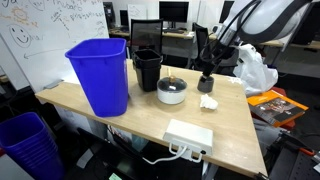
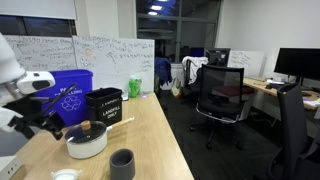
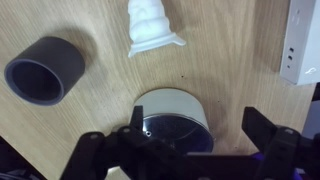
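Observation:
My gripper is open with nothing between its fingers, as the wrist view shows. Below it stands a white pot (image 3: 172, 102) with a dark glass lid, partly hidden by the gripper. A dark grey cup (image 3: 45, 70) lies to the left in that view, apart from the fingers. Near the top is a small white ribbed object (image 3: 150, 22). In exterior view 1, the arm reaches in from the right, and the gripper (image 1: 207, 78) appears close to the cup (image 1: 205, 87). The pot (image 1: 172, 93) sits left of the cup.
A blue bin (image 1: 98, 78) and a black bin (image 1: 148, 70) stand on the table's left side. A white box with a cable (image 1: 190, 136) rests near the front edge. Plastic bags (image 1: 258, 76) lie at the right. The table's front right is mostly clear.

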